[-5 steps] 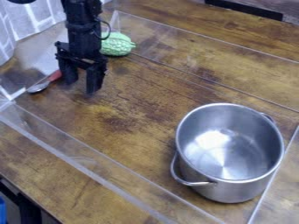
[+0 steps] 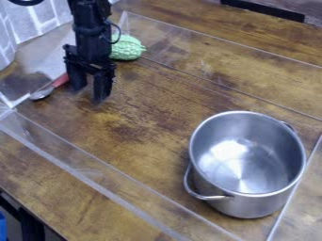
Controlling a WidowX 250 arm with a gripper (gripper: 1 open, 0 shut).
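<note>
The black gripper (image 2: 90, 80) is low over the wooden table at the upper left, its fingers pointing down. Whether it is open or shut is hard to make out. Just left of it lies a spoon with a red handle and metal bowl (image 2: 41, 94), partly hidden by the gripper. Behind the gripper sits a pale green textured object (image 2: 127, 48). A large steel pot (image 2: 247, 165) with side handles stands at the lower right.
Clear plastic walls edge the work area (image 2: 113, 184) along the front and left. The middle of the wooden table (image 2: 176, 94) is bare.
The gripper has shifted very slightly over the last second; the pot and the green object stay where they were.
</note>
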